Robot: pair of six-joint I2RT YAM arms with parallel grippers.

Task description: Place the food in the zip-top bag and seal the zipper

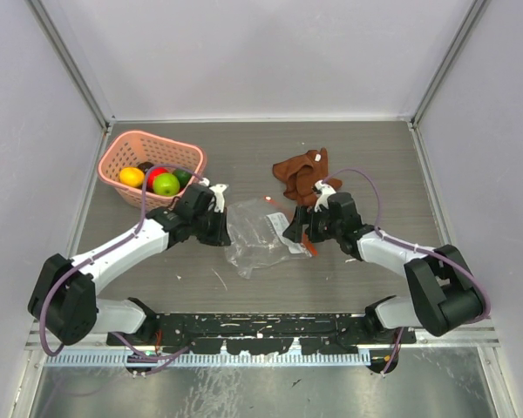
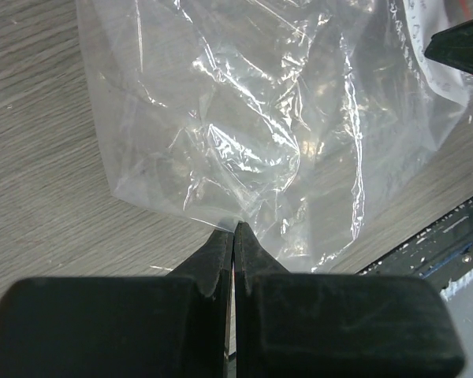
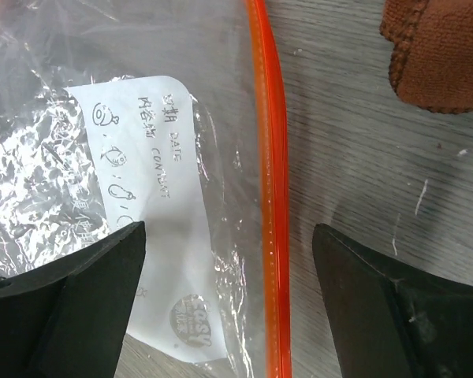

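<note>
The clear zip top bag (image 1: pixel 253 235) lies mostly flat in the middle of the table, its red zipper strip (image 3: pixel 273 173) at the right end. On its left edge my left gripper is shut, and creases in the film (image 2: pixel 244 153) run out from the pinched spot. Open fingers mark my right gripper, whose fingers stand to either side of the zipper strip and above it, the left one over the bag's white label (image 3: pixel 154 181). Toy food, including a green apple (image 1: pixel 166 184) and a yellow fruit (image 1: pixel 132 177), sits in the pink basket (image 1: pixel 118 157).
A brown cloth (image 1: pixel 303 174) lies behind the right gripper, close to the zipper's far end. The basket fills the back left, near the left arm. Bare table (image 1: pixel 392 174) shows at the right and at the back middle.
</note>
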